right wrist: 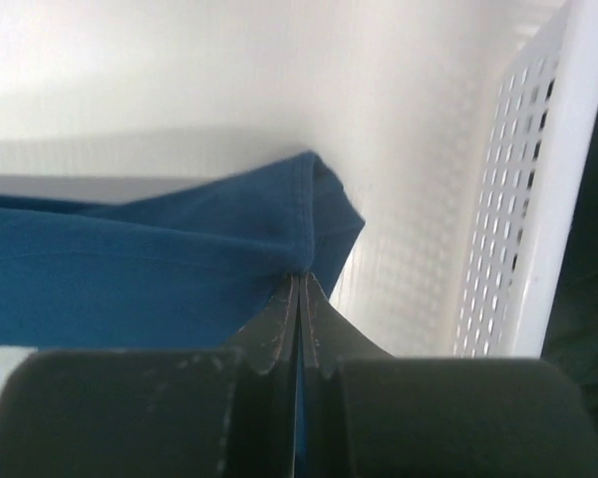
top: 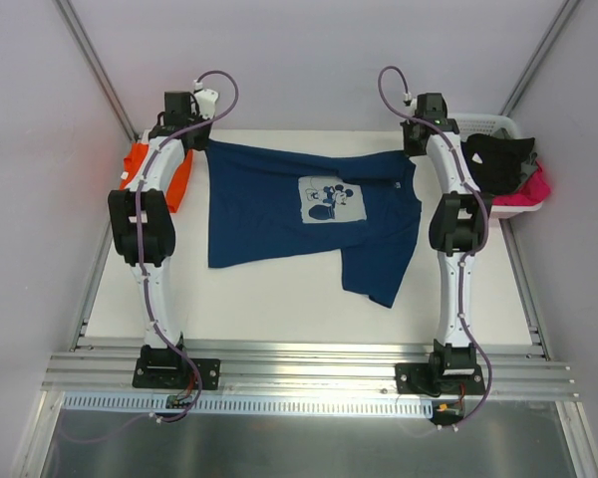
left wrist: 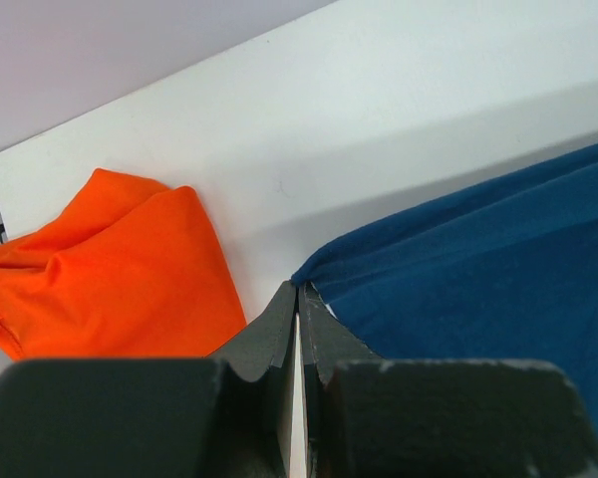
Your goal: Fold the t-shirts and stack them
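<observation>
A navy blue t-shirt point(top: 269, 224) with a white cartoon print point(top: 332, 199) is spread across the middle of the table, one sleeve sticking out toward the front right. In the left wrist view my left gripper is shut on the shirt's far left corner point(left wrist: 379, 249). My right gripper is shut on a fold of the same shirt point(right wrist: 249, 209) near its far right corner, where a small flap sticks out past the fingertips. Between the two grippers the far edge runs as a raised band with a slight sag.
An orange folded cloth point(top: 180, 179) lies at the left edge, partly under the left arm. At the right a white basket point(top: 513, 204) holds black and pink garments point(top: 531, 189). The front of the table is clear.
</observation>
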